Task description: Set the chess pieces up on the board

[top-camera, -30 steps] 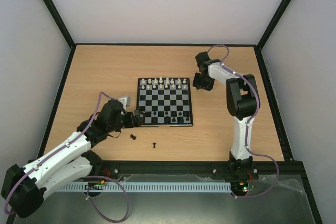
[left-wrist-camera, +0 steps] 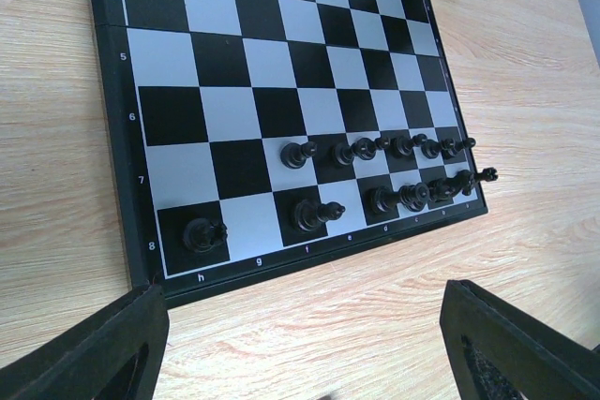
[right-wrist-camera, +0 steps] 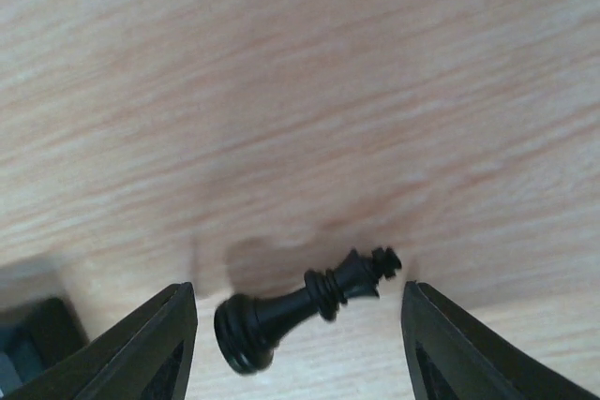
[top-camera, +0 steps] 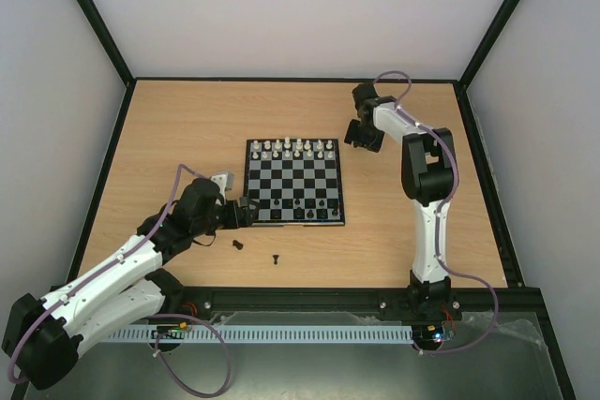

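Note:
In the top view the chessboard has white pieces along its far side and black pieces along its near side. My left gripper stands open over the near-left corner, nothing between its fingers. A black piece with a notched crown lies on its side on bare wood in the right wrist view. My right gripper is open above it, with the piece between the fingers and its crown close to the right one. Two more dark pieces, one left and one right, lie on the table before the board.
The table is bare to the left of and behind the board. A dark block-like edge, perhaps the board's corner, shows at the lower left of the right wrist view.
In the top view my right gripper has shifted slightly toward the back of the table. The left arm and the board look unchanged.

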